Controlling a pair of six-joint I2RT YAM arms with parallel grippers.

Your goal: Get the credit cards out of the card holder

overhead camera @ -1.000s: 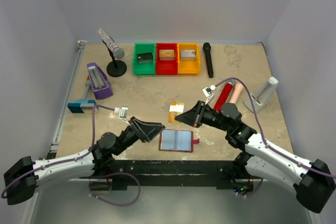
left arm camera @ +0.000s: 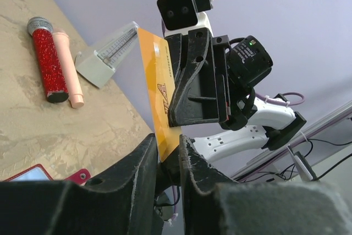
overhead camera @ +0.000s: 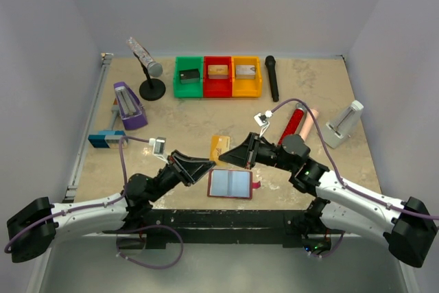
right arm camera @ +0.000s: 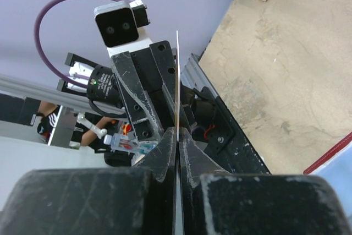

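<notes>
A yellow-orange card [overhead camera: 219, 145] stands up between the two grippers above the card holder. My right gripper [overhead camera: 223, 158] is shut on the card, which appears nearly edge-on in the right wrist view. In the left wrist view the card [left arm camera: 157, 75] rises with its lower end in the gap of my left gripper, whose fingers stand part open around it. Below both grippers lies the card holder [overhead camera: 230, 184], opened flat, with a red rim, pale blue inside and a red tab at its right. Whether its pockets hold other cards cannot be made out.
Green, red and yellow bins [overhead camera: 217, 92] stand at the back, each with something inside. A red microphone [overhead camera: 293, 122] and a grey-white device [overhead camera: 342, 124] lie at the right. Bare table shows between the bins and the grippers.
My right gripper has moved left with the card, bringing it to the left gripper's fingertips. The left gripper has barely shifted. The card holder stays where it was.
</notes>
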